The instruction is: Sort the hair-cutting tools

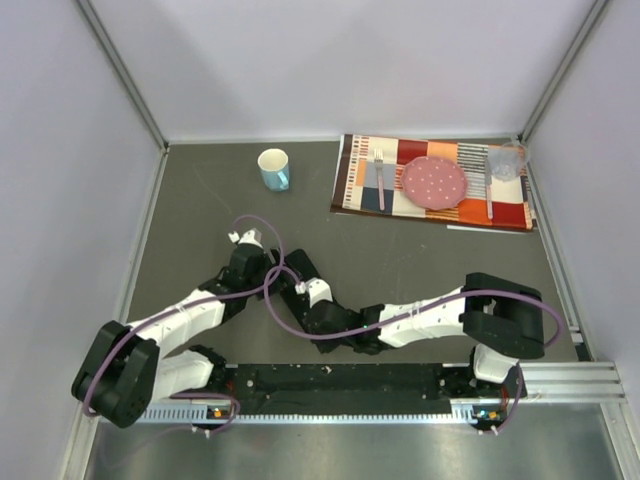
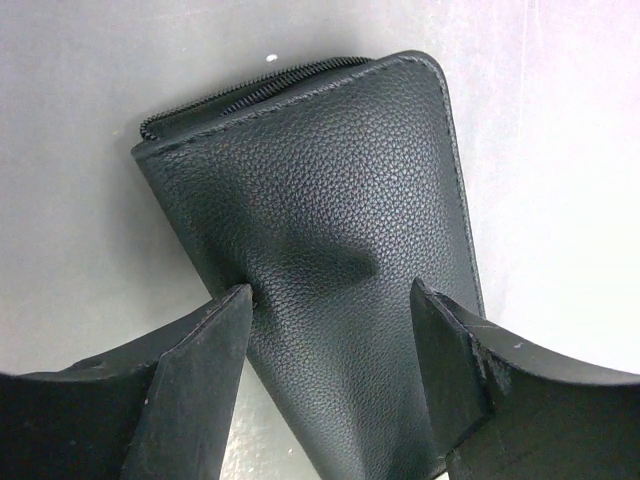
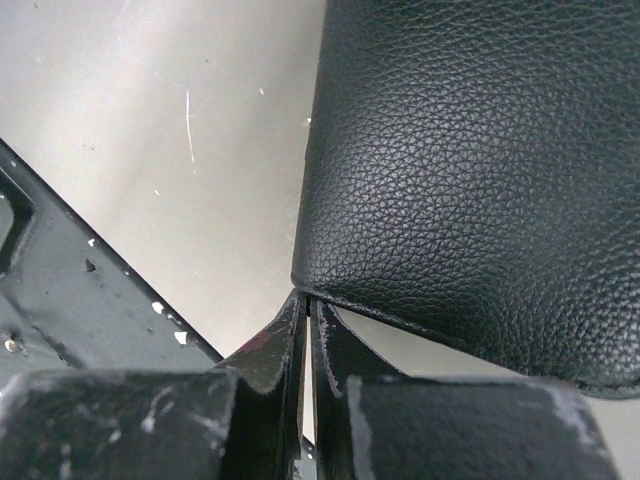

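Note:
A black leather zip case lies aslant on the table, left of centre, partly covered by both arms. Its zipped end faces up in the left wrist view, where the case fills the middle. My left gripper is part open over it, its fingertips apart and nothing clamped between them. In the right wrist view the near corner of the case hangs over the fingertips of my right gripper. That gripper is shut, and the case's zip pull shows between its fingertips. No cutting tools but the table knife are in view.
A light blue mug stands at the back left. On a patterned placemat at the back right are a fork, a pink plate and a knife; a clear glass stands at its corner. The table's middle right is free.

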